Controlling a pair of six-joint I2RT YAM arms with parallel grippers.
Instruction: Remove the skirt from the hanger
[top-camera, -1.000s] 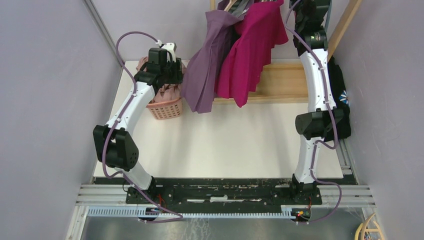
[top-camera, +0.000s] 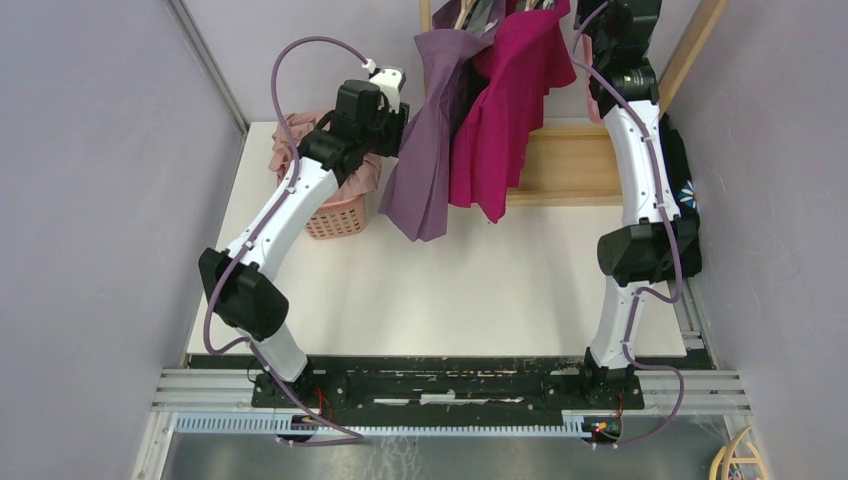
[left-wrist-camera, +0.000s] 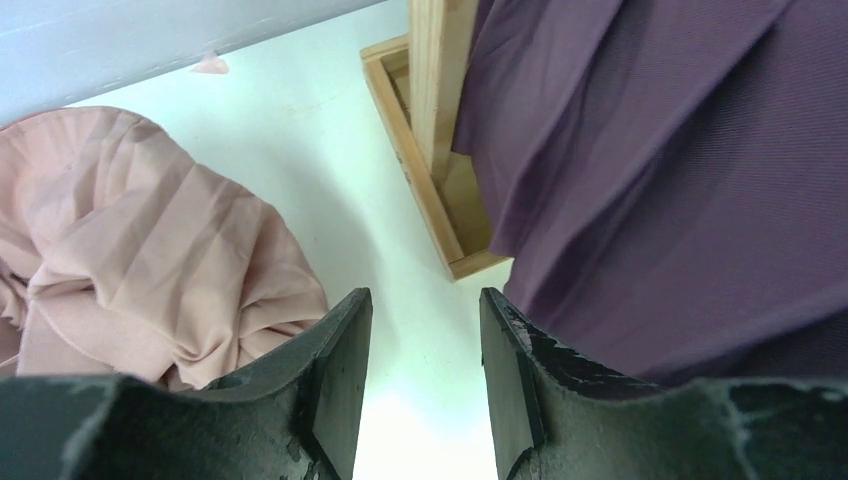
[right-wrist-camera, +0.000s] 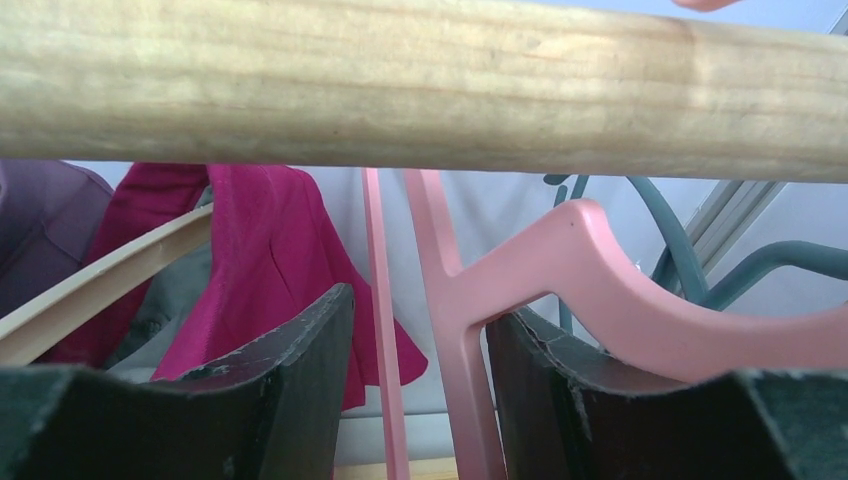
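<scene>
A purple garment and a magenta one hang side by side from the rack. Pale pink cloth lies heaped in the pink basket at the left. Between that cloth and the purple garment is my left gripper, its fingers apart with nothing between them. My right gripper is up at the rack, its fingertips hidden in the top view. In the right wrist view it stands open, with upright parts of a pink hanger in the gap; no garment shows on the hanger's visible part.
The rack's wooden rod crosses close above my right gripper. Grey-green hangers are to its right. A black cloth item lies beside the right arm. The white table is bare in front.
My left gripper has shifted right and slightly forward, away from the basket. The purple and magenta garments' lower ends have swung a little to the right. The right arm has moved only slightly.
</scene>
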